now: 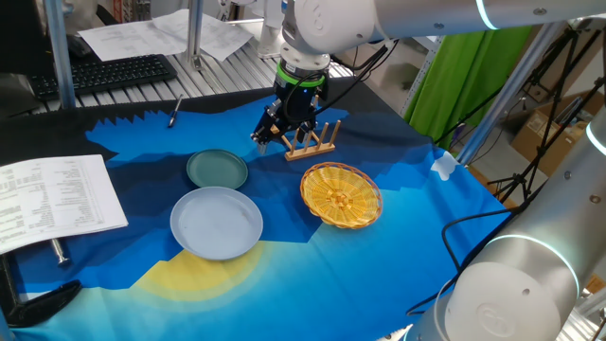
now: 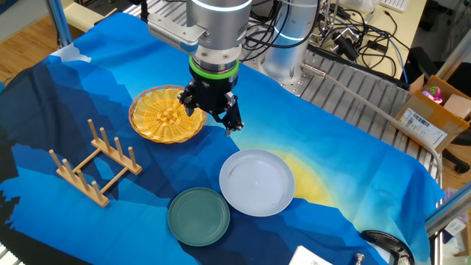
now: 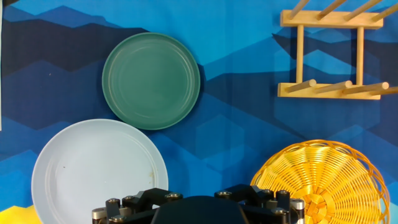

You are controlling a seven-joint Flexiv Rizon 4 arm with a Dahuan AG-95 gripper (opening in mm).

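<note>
My gripper (image 2: 212, 121) hangs above the table, its fingers spread wide and nothing between them. In the wrist view the open gripper shows at the bottom edge, over the gap between the grey plate (image 3: 93, 174) and the yellow wicker basket (image 3: 320, 186). Beyond the grey plate lies a smaller green plate (image 3: 151, 81); their rims are close together. A wooden rack (image 3: 329, 90) with upright pegs stands empty at the upper right. Seen from the second exterior side, the basket (image 2: 168, 115) is partly behind the gripper, and it looks empty.
Printed sheets (image 1: 59, 199) lie at the table's left side, near a black clamp (image 1: 38, 301). A pen (image 1: 175, 112) rests at the back. Blue cloth (image 1: 312, 294) is bare along the front.
</note>
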